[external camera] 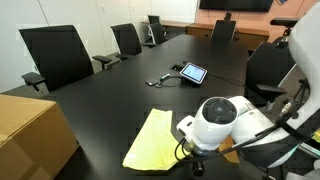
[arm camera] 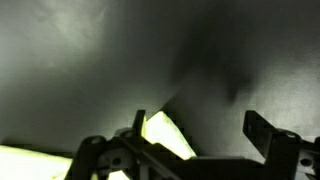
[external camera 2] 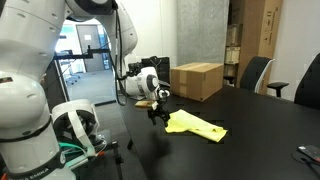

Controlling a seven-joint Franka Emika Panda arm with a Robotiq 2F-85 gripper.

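A yellow cloth [external camera: 150,143] lies spread on the dark table, longer than it is wide in exterior view 2. My gripper is open, its two black fingers well apart. Bare table shows between and ahead of them in the wrist view, where a corner of the cloth [arm camera: 166,134] reaches in along the bottom. In exterior view 1 the gripper [external camera: 194,166] is low, just right of the cloth's near end. From exterior view 2, the gripper [external camera 2: 157,118] appears beside the cloth's left end, and I cannot tell its exact height.
A large cardboard box [external camera 2: 196,81] stands on the table behind the cloth. Farther along the table lie a small lit tablet [external camera: 193,73] and some cables. Black chairs [external camera: 57,53] line the far side. Much of the tabletop [external camera 2: 235,155] is clear.
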